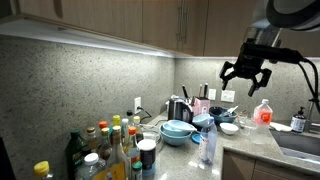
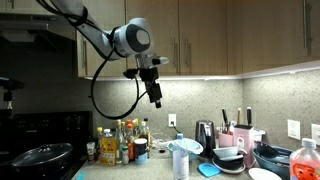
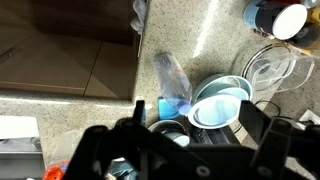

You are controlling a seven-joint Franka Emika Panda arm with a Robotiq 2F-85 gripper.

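Observation:
My gripper (image 1: 237, 87) hangs high above the counter, open, and nothing is between its fingers. Its two dark fingers (image 3: 118, 140) stand wide apart at the bottom of the wrist view. Below it on the counter is a clear water bottle (image 3: 174, 84), upright in exterior view 1 near the counter's front edge. Beside the bottle sits a stack of light blue bowls (image 3: 216, 102). The gripper touches none of these.
Several sauce and oil bottles (image 1: 117, 155) crowd the left of the counter. A black-and-white round container (image 1: 148, 152) stands near the bowls. A large white-capped bottle (image 1: 262, 115) with a red label is by the sink (image 1: 298, 145). Upper cabinets (image 2: 200, 40) run along the wall. Bare counter (image 1: 236, 141) lies right of the clear bottle.

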